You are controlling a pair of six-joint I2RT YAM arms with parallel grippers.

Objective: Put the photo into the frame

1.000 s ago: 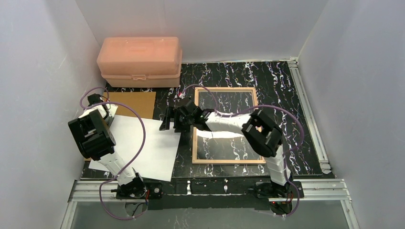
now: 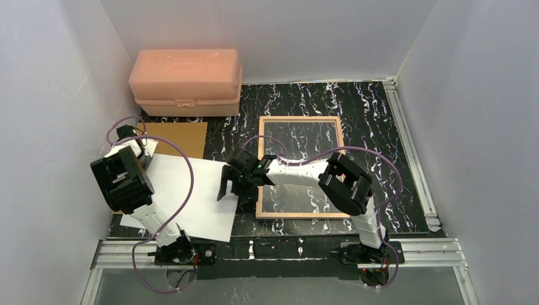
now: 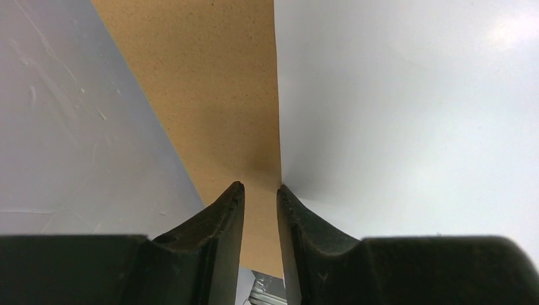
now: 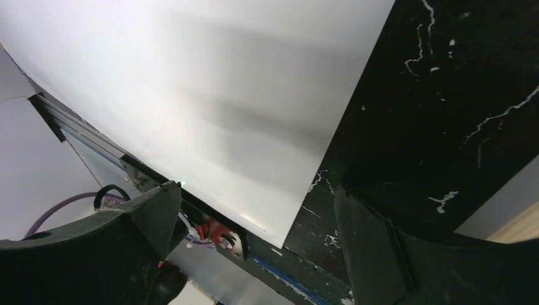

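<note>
A large white sheet (image 2: 197, 197), likely the photo face down, lies on the left of the table, partly over a brown board (image 2: 184, 135). Right of it is the wooden frame (image 2: 302, 215), flat, with a clear pane. In the left wrist view, my left gripper is part open over the board, its right fingertip at the sheet's left edge; nothing shows gripped. My right gripper stands wide open above the sheet's right edge, with the near right corner visible between its fingers. Whether either touches the sheet, I cannot tell.
A pink box (image 2: 184, 82) stands at the back left. The left wall (image 3: 76, 127) is close beside my left gripper. My right forearm crosses over the frame. Bare black marbled tabletop (image 2: 248, 98) lies behind the frame and to its right.
My right gripper has moved toward the front along the sheet's right edge. The sheet has shifted slightly to the right. My left arm looks unmoved.
</note>
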